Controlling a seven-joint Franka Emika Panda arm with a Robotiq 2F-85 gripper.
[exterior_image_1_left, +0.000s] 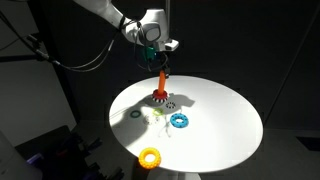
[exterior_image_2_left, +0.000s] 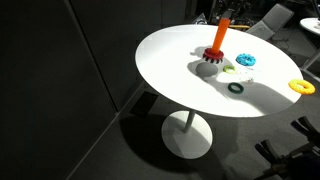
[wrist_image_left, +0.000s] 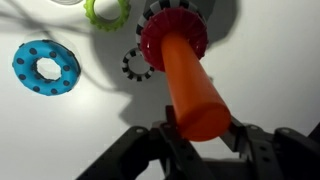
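An orange post with a red, toothed round base, like a ring stacker's stand, is held by its top end in my gripper. Seen from the wrist, the orange post (wrist_image_left: 190, 82) runs away from the fingers to its red base (wrist_image_left: 155, 42). The red base (exterior_image_2_left: 213, 54) in exterior view 2 has a shadow below it and seems slightly off the white table, though the gap is hard to judge. Exterior view 1 shows the gripper (exterior_image_1_left: 163, 71) above the table's far side, shut on the post (exterior_image_1_left: 162, 82).
Near the base lie a blue spotted ring (wrist_image_left: 46, 67), a light green ring (wrist_image_left: 106, 12) and a small black-and-white ring (wrist_image_left: 137, 66). A dark green ring (exterior_image_1_left: 135, 114) is to the left. The yellow ring (exterior_image_1_left: 150, 158) rests by the near edge. The table's right side (exterior_image_1_left: 225, 120) is clear.
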